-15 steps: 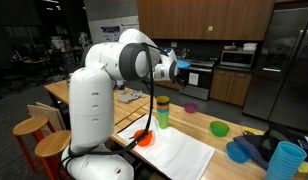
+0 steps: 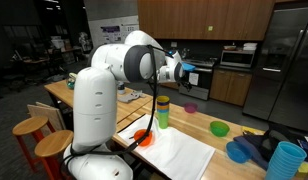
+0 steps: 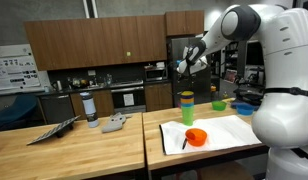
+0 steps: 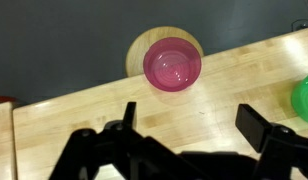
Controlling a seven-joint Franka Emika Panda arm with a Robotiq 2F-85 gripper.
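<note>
Wide apart stand the two fingers of my gripper in the wrist view, with only bare wooden table between them. It hangs high over the table, pointing down. Ahead of it in that view lies a dark pink bowl [image 4: 172, 64], overlapping a round wooden stool top or board. A green bowl [image 4: 304, 98] is partly cut off at the right edge. In the first exterior view, the pink bowl [image 2: 190, 107], the green bowl [image 2: 219, 128] and a blue bowl [image 2: 239, 151] are spread over the table. An orange bowl [image 2: 143, 138] sits near the arm's base.
A stack of coloured cups [image 2: 163, 112] rises by a white sheet [image 2: 179, 155]. Blue cups [image 2: 285, 160] and a dark cloth [image 2: 269, 142] occupy the right side. Bare table [image 2: 194, 120] lies between the stack and the green bowl.
Over the last second the arm has moved a little to the right in the first exterior view. The bowls, cups and sheet keep their places.
</note>
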